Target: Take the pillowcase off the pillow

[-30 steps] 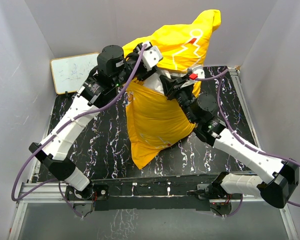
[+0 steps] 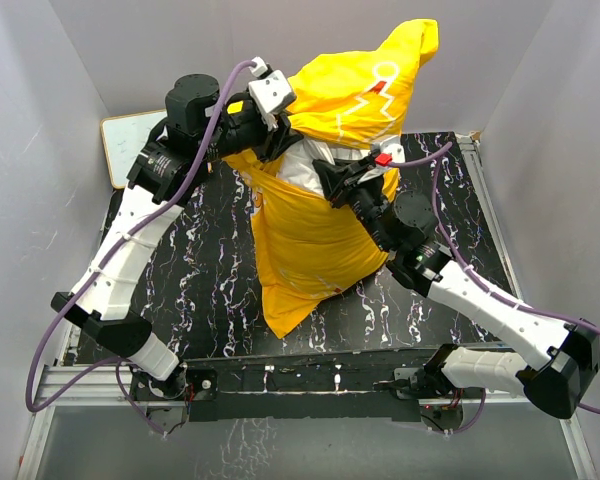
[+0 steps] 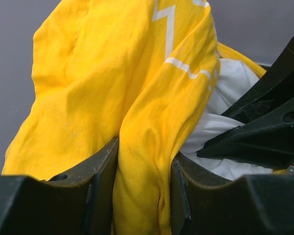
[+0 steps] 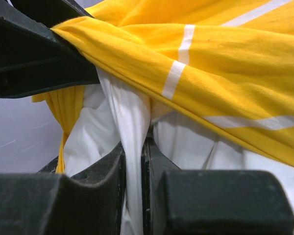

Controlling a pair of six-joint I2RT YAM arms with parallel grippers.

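The yellow pillowcase [image 2: 315, 255] wraps the lower pillow, and more of it is bunched above the grippers. White pillow fabric [image 2: 305, 165] shows in the gap between the grippers. My left gripper has a thick yellow fold filling the space between its fingers. In the right wrist view the pillowcase edge [image 4: 137, 54] runs taut from a left finger [image 4: 44, 58]. My right gripper is shut on a narrow pleat of white fabric [image 4: 127, 110], just right of the left one. Most of the pillow is hidden inside the pillowcase.
A small whiteboard [image 2: 130, 145] leans at the back left. The black marbled table [image 2: 195, 290] is bare on both sides of the pillow. Grey walls [image 2: 30, 200] enclose the workspace, and both grippers are very close together.
My left gripper has shifted left, away from the right one, with the upper yellow cloth drawn slightly left. The right arm and lower pillow stay nearly still.
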